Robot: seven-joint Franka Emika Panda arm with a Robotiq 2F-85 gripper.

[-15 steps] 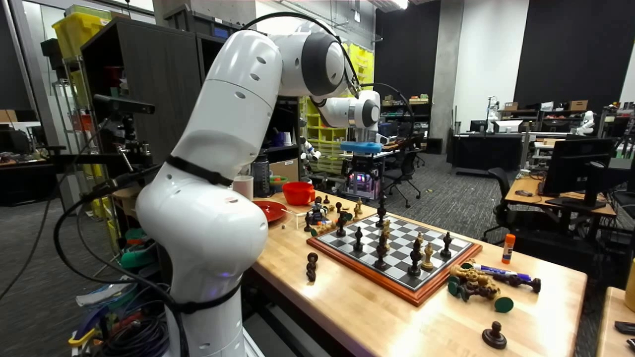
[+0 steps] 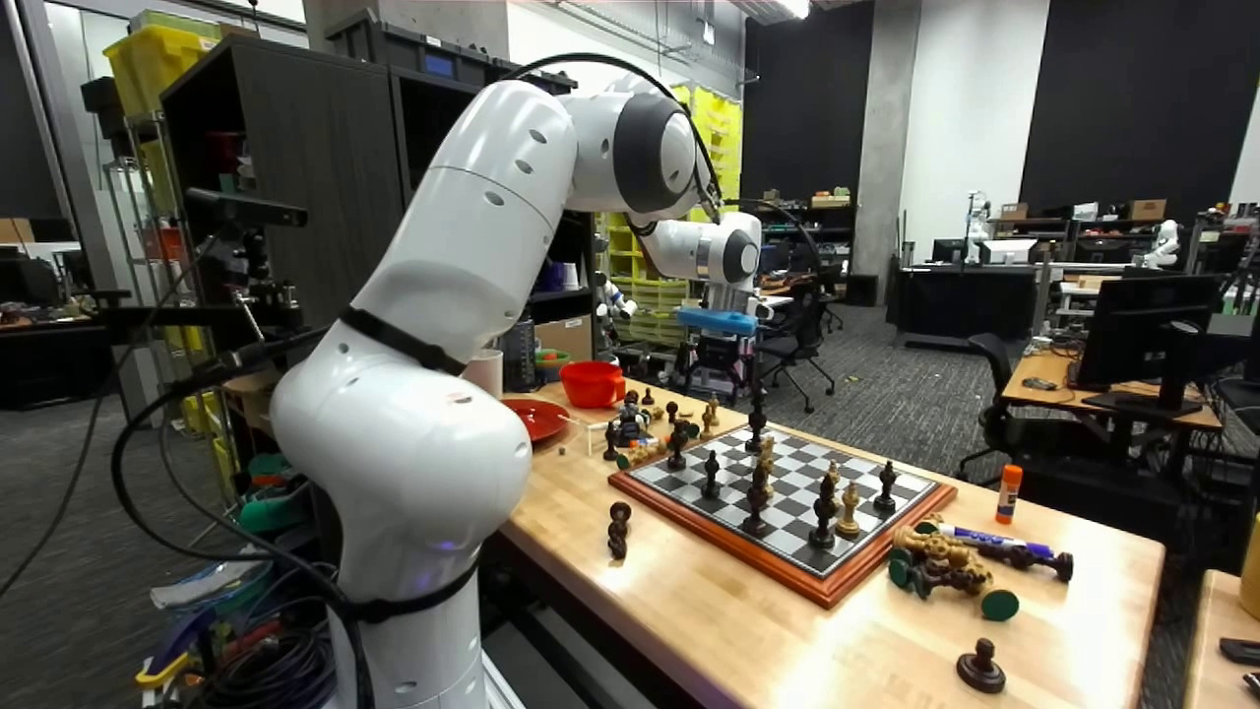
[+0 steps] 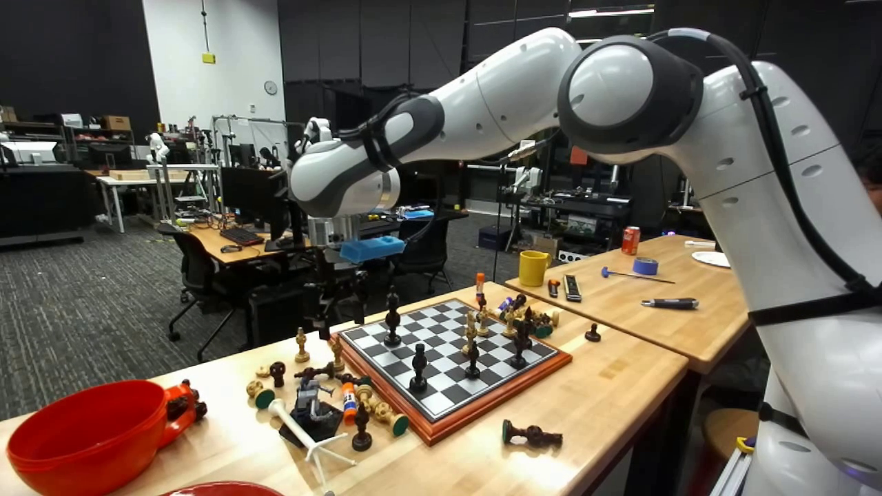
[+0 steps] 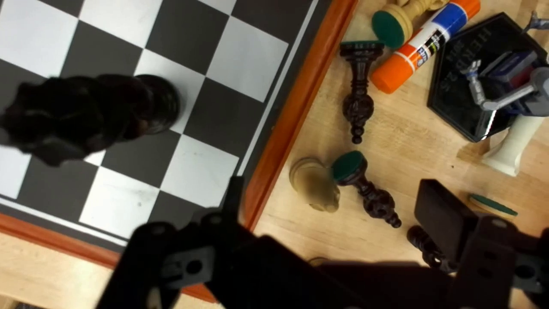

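Note:
My gripper [image 3: 335, 310] hangs over the far table edge beside the chessboard [image 3: 499, 390], pointing down. In the wrist view its fingers stand wide apart, with one fingertip [image 4: 234, 198] over the board's frame and nothing held. Below the gap lie a light chess piece [image 4: 315, 185], blurred and seen from above, and a fallen dark piece [image 4: 378, 198] with a green base. Another dark piece [image 4: 357, 87] lies nearby. On the board a tall dark piece [image 3: 393, 321] stands upright close to the gripper; other dark and light pieces stand further along.
Beside the board lie an orange-capped glue stick [image 4: 424, 46] and a small figure on a black hexagonal base [image 4: 453, 98]. A red bowl [image 3: 91, 438] is at the table's end. One dark piece [image 3: 531, 434] lies alone on otherwise clear wood near the front edge.
The arm has come down and reached slightly further out, bringing the gripper lower toward the table. The chess pieces look unmoved.

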